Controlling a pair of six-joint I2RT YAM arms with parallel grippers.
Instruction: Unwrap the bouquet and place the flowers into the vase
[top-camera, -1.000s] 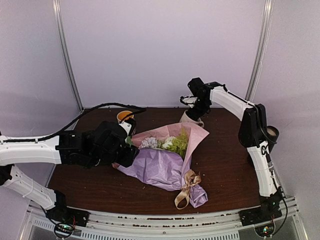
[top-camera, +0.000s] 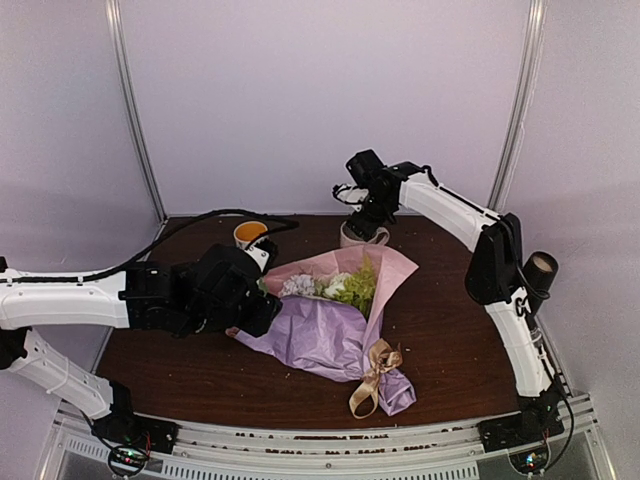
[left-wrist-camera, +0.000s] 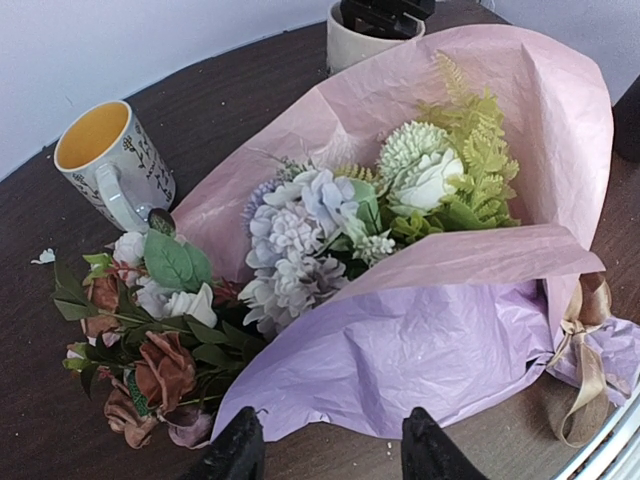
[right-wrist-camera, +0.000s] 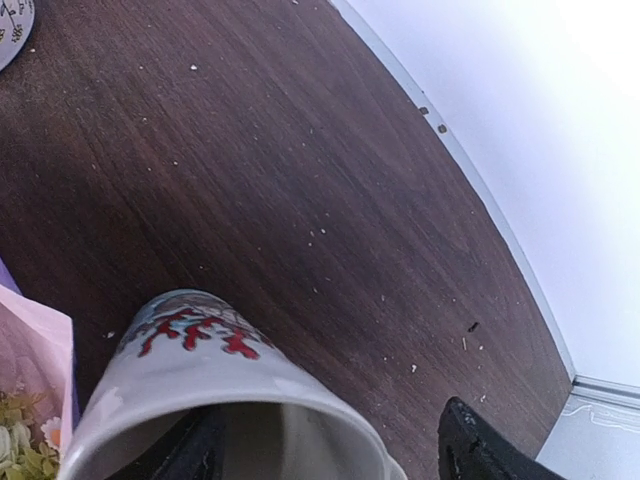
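A bouquet in pink and purple paper (top-camera: 318, 335) lies on the table, tied with a gold ribbon (top-camera: 376, 378). In the left wrist view, pale blue flowers (left-wrist-camera: 290, 235) and white blooms (left-wrist-camera: 425, 180) show inside it, while brown roses (left-wrist-camera: 165, 368) rest outside the paper at its left. My left gripper is open near the wrapping, empty. At the back, a white mug (right-wrist-camera: 205, 365) with a red pattern stands at my open right gripper: one finger is within its mouth, the other outside the wall. No separate vase can be told for sure.
An orange-lined mug (left-wrist-camera: 115, 165) stands behind the bouquet's left side. By the right wall is a dark cup-like object (top-camera: 541, 270), partly behind the right arm. Bare table (top-camera: 440, 350) lies right of the bouquet.
The white mug and my right gripper have shifted left along the back of the table. The mug looks more upright than before. My left arm has edged slightly right; the bouquet is still.
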